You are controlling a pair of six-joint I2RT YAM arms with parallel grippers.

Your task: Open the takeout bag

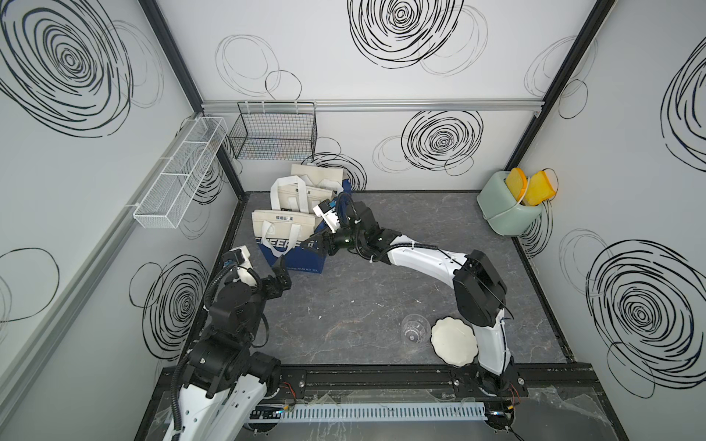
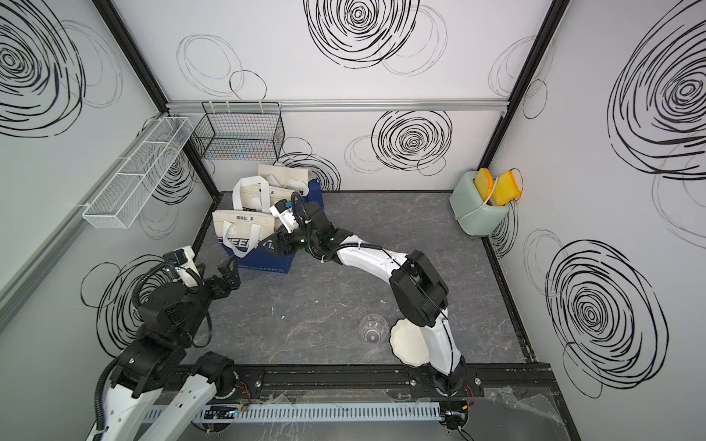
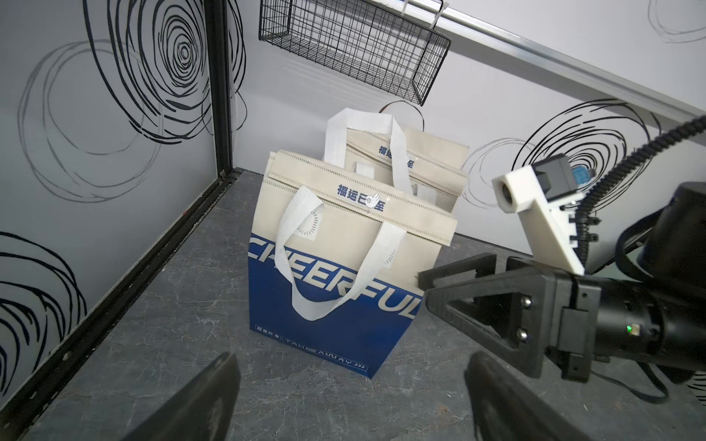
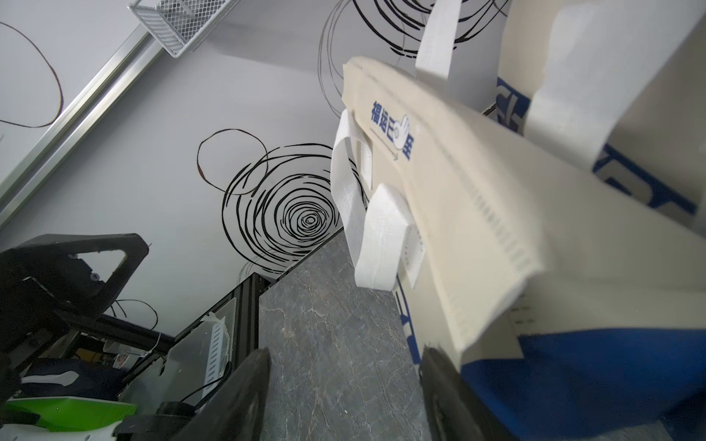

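Note:
The front takeout bag (image 3: 331,338), cream over blue with white handles (image 3: 316,308), stands upright at the back left, its cream top flap (image 3: 412,220) folded down. More bags (image 1: 316,176) stand behind it. My right gripper (image 1: 312,244) is at the bag's right side; in the right wrist view the flap corner sits just beyond its blurred right finger, with bare floor between the fingers. My left gripper (image 1: 275,270) stands open in front of the bag, lower left of it, with nothing between its fingers.
A green bucket (image 1: 507,213) with yellow items is at the back right; a glass (image 1: 414,329) and a white plate (image 1: 453,340) are at the front right. Wire baskets (image 1: 272,132) hang on the walls. The middle floor is clear beside the right arm.

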